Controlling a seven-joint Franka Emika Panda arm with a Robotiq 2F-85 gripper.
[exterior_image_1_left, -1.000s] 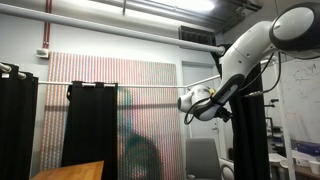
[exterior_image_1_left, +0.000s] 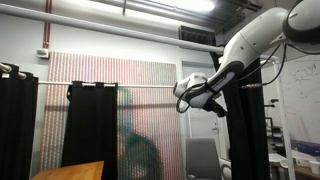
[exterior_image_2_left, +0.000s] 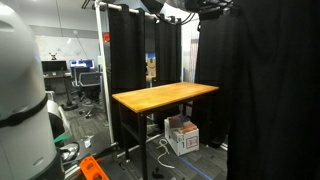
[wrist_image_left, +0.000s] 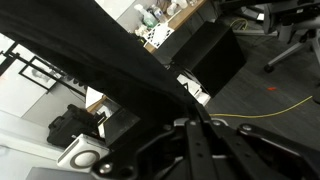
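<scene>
My gripper is shut, with nothing that I can make out clearly between its fingers. A dark curtain (wrist_image_left: 110, 50) crosses the upper left of the wrist view and tapers down towards the fingertips; whether the fingers touch it, I cannot tell. In exterior view 1 the arm reaches in from the upper right, and the small dark gripper (exterior_image_1_left: 222, 112) points downward close to the black curtain (exterior_image_1_left: 247, 125) on the right.
A bare wooden table (exterior_image_2_left: 165, 97) stands in front of the curtains, with a white box (exterior_image_2_left: 183, 135) of items beneath it. A grey chair (exterior_image_1_left: 203, 158) is below the arm. Seen from the wrist, a yellow cable (wrist_image_left: 270, 113) lies on the dark floor.
The arm has shifted slightly, its wrist rising a little near the right curtain. The table, chair and curtains at the left look unchanged.
</scene>
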